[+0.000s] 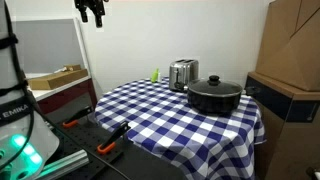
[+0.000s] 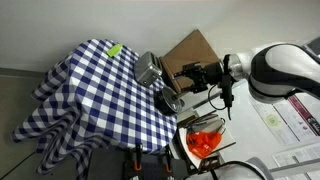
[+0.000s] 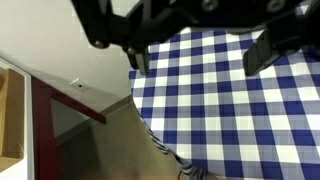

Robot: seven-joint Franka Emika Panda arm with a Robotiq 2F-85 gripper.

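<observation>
My gripper (image 1: 92, 20) is raised high at the upper left of exterior view 1, well above the table. In the wrist view the gripper has its two dark fingers far apart, with only checkered cloth visible beyond the gap. A black lidded pot (image 1: 215, 97) rests on the blue-and-white cloth (image 1: 160, 121). Behind it stands a silver toaster (image 1: 183, 73), and a small green object (image 1: 155, 75) is farther back. From exterior view 2, the toaster (image 2: 147, 69) and green object (image 2: 115, 50) are visible; my arm crosses near the pot (image 2: 168, 101).
Brown boxes (image 1: 285, 112) are stacked to the right of the table, and another brown box (image 1: 57, 79) is at the left. An orange item (image 2: 203, 141) lies beside the robot base. Much of the near tabletop is bare cloth.
</observation>
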